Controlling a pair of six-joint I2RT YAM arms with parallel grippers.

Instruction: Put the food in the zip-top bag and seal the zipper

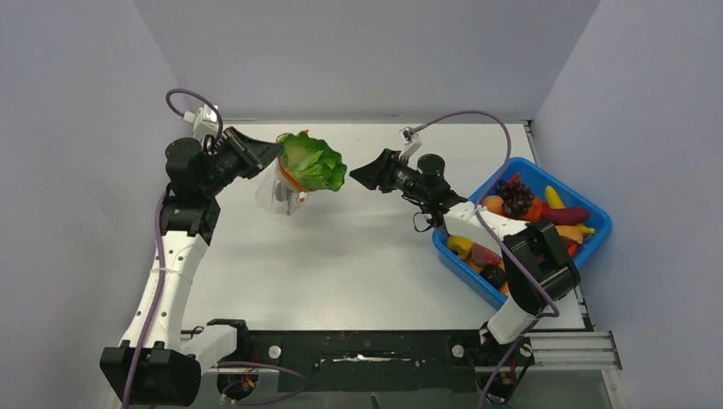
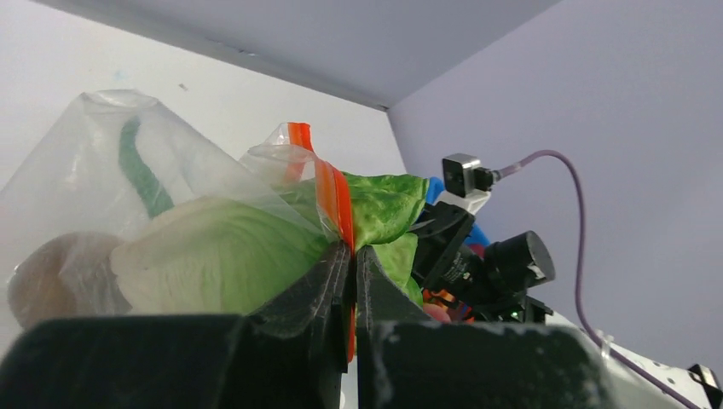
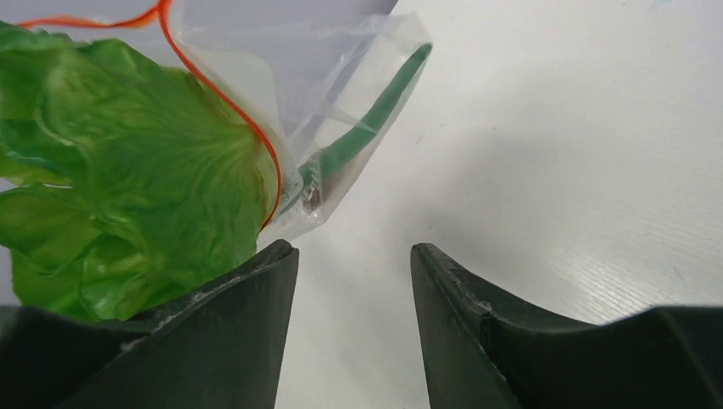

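A clear zip top bag [image 2: 183, 141] with an orange zipper hangs above the table from my left gripper, which is shut on its zipper edge. Leafy green lettuce [image 1: 312, 162] sits in the bag's mouth, its leaves sticking out past the orange strip. Through the plastic show a brown round item [image 2: 53, 279] and a long green item [image 3: 362, 128]. My right gripper is part open to the right of the lettuce, with nothing between its fingers. Lettuce leaves lie close to its left finger in the right wrist view; contact there is unclear.
A blue bin [image 1: 604, 223] full of mixed fruit and vegetables stands at the table's right, partly under my right arm. Bare white table [image 1: 324, 273] stretches across the front and middle. Grey walls close in the back and sides.
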